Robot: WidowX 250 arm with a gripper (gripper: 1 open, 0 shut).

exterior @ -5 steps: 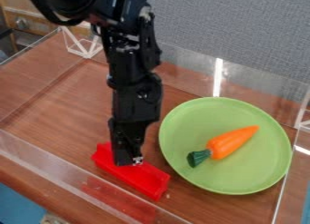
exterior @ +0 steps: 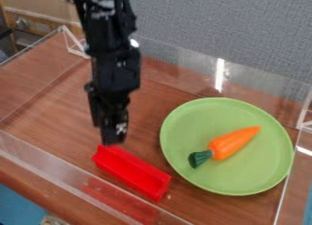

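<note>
My black gripper [exterior: 112, 133] hangs open above the wooden tray floor, just behind a red block [exterior: 134, 174] that lies at the front, angled toward the lower right. To the right a green plate [exterior: 227, 116] holds an orange toy carrot [exterior: 232, 141] with a dark green top pointing left.
Clear plastic walls edge the wooden tray floor [exterior: 36, 110], along the front left, back and right. The floor left of the gripper is bare. A grey wall stands behind.
The gripper has risen from the red block and shifted back and slightly left. The block, plate and carrot have not visibly moved.
</note>
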